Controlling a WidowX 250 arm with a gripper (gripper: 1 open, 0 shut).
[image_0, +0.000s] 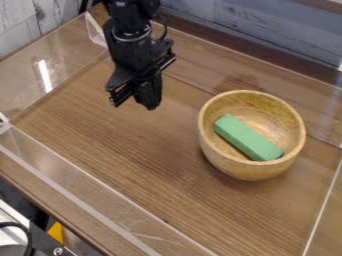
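Note:
My black gripper (135, 84) hangs over the left-middle of the wooden table, left of and apart from a round wooden bowl (213, 127). Its fingers point down, and I see nothing held in them; whether they are open or shut is hard to make out. A green block (246, 138) lies inside the bowl.
The wooden table (134, 190) is clear across the left and front. Pale walls (270, 28) run along the back and left. Something small and yellow (55, 230) shows at the lower-left edge, beside dark cables.

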